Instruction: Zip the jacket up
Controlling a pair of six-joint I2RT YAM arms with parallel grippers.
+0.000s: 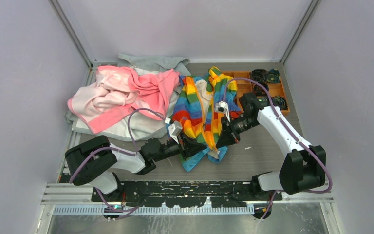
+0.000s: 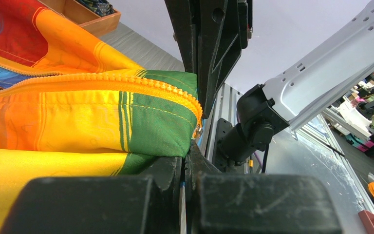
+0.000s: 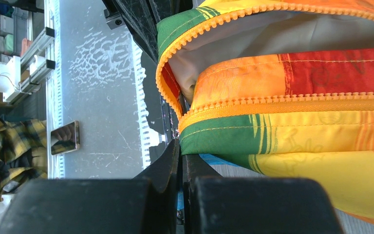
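Note:
The rainbow-striped jacket (image 1: pixel 195 105) lies front up in the middle of the table, its two zipper edges apart higher up and close together at the hem. In the left wrist view, my left gripper is shut at the bottom corner of one front panel, the green hem (image 2: pixel 163 131) running in at its fingertips. My right gripper is shut on the other panel's green hem corner (image 3: pixel 214 134), below the orange zipper teeth (image 3: pixel 272 100). Both grippers meet close together at the hem. The slider cannot be made out, and the fingers hide the zipper's lowest ends.
A pile of pink and white clothing (image 1: pixel 126 95) lies to the left of the jacket. An orange compartment box (image 1: pixel 243 87) with dark rolled items stands at the back right. Bare table (image 1: pixel 258 151) shows to the right of the hem.

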